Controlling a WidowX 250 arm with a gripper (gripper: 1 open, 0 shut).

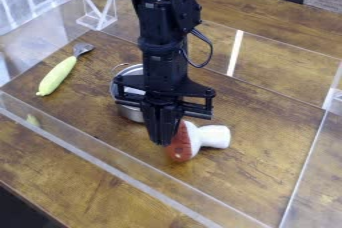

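The black gripper [166, 132] hangs low in the middle of the view, its fingertips at a red and white object [203, 140] with a rounded white end to the right. Whether the fingers close on it cannot be told. Behind the gripper, a metal bowl [128, 104] is largely hidden by the arm.
A metal utensil with a yellow-green handle [56, 77] lies at the left. The wooden table [274, 112] is clear on the right and along the front.
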